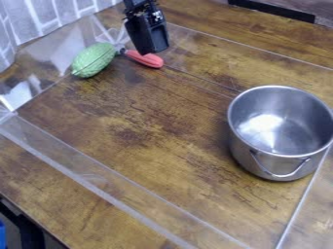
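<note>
My black gripper [148, 35] hangs at the top middle, just above a red-handled item [146, 59] lying on the wooden table [143, 136]. A light green ribbed vegetable [92, 60] lies to its left. A steel pot [277, 117] stands empty at the right. I cannot tell whether the gripper is open or shut.
Clear plastic walls edge the work area at left, front and right. A pale patterned cloth [26, 24] is at the top left. The middle of the table is bare.
</note>
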